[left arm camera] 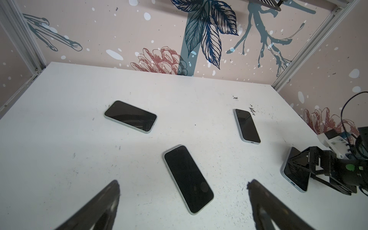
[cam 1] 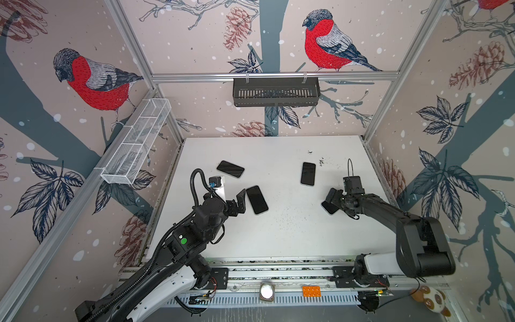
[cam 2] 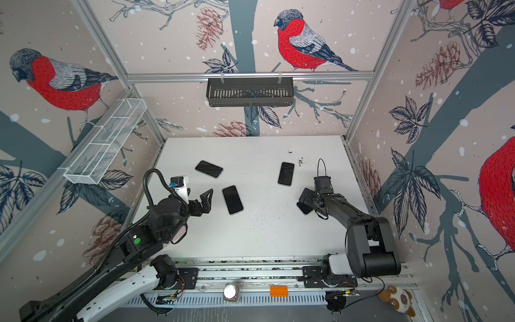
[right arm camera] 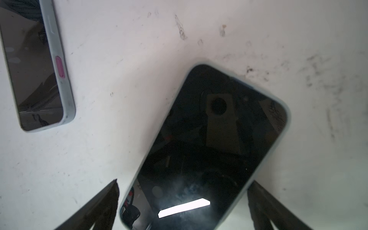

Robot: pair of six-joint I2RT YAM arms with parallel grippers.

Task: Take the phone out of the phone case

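Four dark-screened phones with pale rims lie flat on the white table: two at left [left arm camera: 130, 116] [left arm camera: 187, 178], one at back right [cam 1: 308, 174], one at front right [right arm camera: 203, 149]. Whether each is in a case I cannot tell. My right gripper is open low over the front-right phone, its fingers to either side of it; whether they touch it I cannot tell. My left gripper hangs open above the table near the middle-left phone, nothing between its fingers.
The table [cam 1: 279, 230] is clear in the middle. A dark rack [cam 1: 276, 101] hangs on the back rail, a white wire basket [cam 1: 128, 145] on the left rail. Side walls bound both sides.
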